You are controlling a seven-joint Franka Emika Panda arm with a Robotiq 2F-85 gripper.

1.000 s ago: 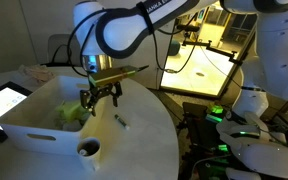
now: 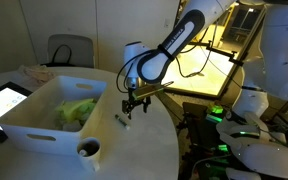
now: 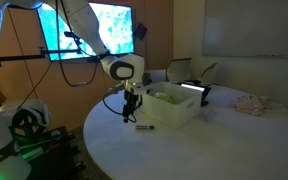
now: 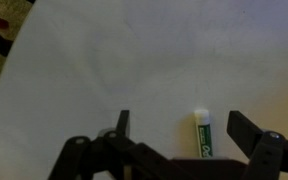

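Observation:
A small marker-like stick (image 4: 203,133), pale with a green label, lies on the white table; exterior view 1 shows the same marker (image 2: 122,121), and exterior view 2 has the marker (image 3: 145,127) as a dark bar. My gripper is open, its two dark fingers well apart, with the marker lying below between them, nearer the right finger. In exterior view 1 the gripper (image 2: 136,104) hangs low over the table, just to the right of the marker. From the other side, the gripper (image 3: 126,112) appears left of it. Nothing is held.
A white box (image 2: 39,132) with green contents (image 2: 76,110) stands left of the gripper. A white mug (image 2: 89,150) is in front of the box. Cloth (image 3: 249,106) lies farther off on the table. Bare table (image 3: 199,150) surrounds the marker's front side.
Over the last second my gripper has travelled from above the box's edge to the right and down, past the marker toward the table. The marker, box and mug have stayed put.

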